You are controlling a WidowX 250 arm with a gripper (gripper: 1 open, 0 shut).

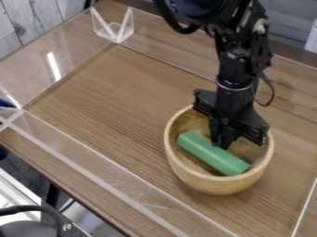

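A round tan bowl (pixel 213 184) sits on the wooden table at the right of the view, with a green oblong block (pixel 210 154) lying inside it. My black gripper (pixel 225 137) hangs down over the back of the bowl, its fingers at or just above the middle of the block. Whether they touch the block, and how wide they stand, is hard to tell.
A small clear plastic corner piece is at the back left. The left and middle of the wooden table (pixel 106 111) are clear. A dark cable lies at the lower left corner.
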